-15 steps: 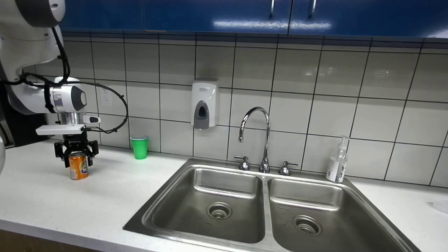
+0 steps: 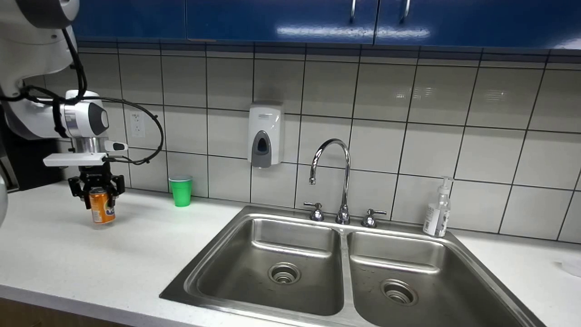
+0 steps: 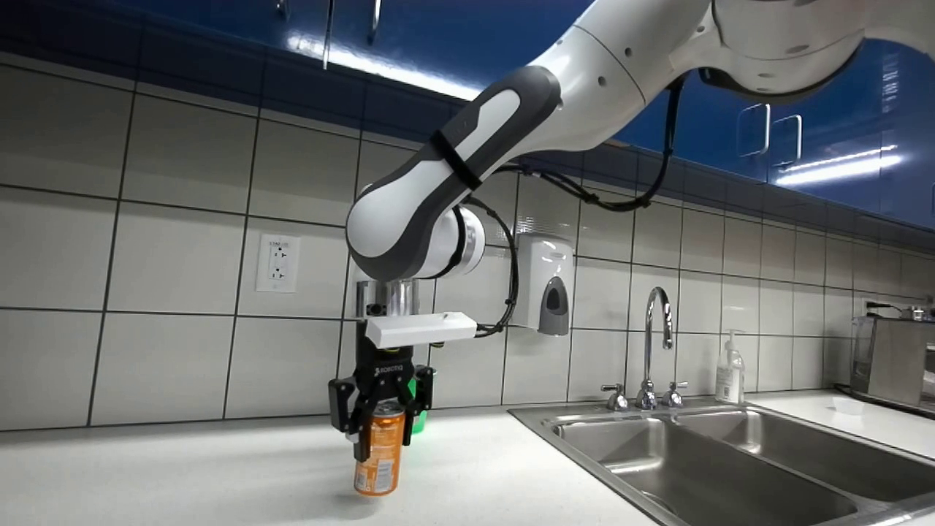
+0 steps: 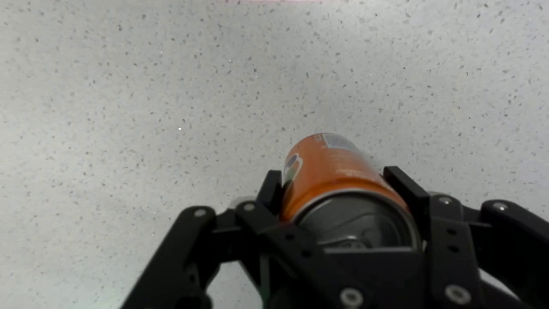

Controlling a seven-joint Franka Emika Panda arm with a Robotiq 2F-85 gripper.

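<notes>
An orange soda can (image 2: 101,207) is held upright, tilted slightly, just above the white counter at the left. My gripper (image 2: 100,202) points down and is shut on it, one black finger on each side. In exterior view 2 the can (image 3: 380,456) hangs from the gripper (image 3: 383,438), its printed side showing. From the wrist, the can's metal top and orange side (image 4: 342,172) appear between the black fingers. A green cup (image 2: 180,190) stands on the counter near the tiled wall, to the right of the can; exterior view 2 shows only slivers of it behind the gripper.
A double steel sink (image 2: 239,218) with a tall faucet (image 2: 347,180) lies to the right. Behind it stands a soap pump bottle (image 2: 437,212). A dispenser (image 2: 265,133) hangs on the wall. Bare counter (image 2: 65,256) spreads in front of the can.
My gripper and the can have risen a little off the counter, with the arm shifting slightly left in exterior view 1. The green cup has not moved.
</notes>
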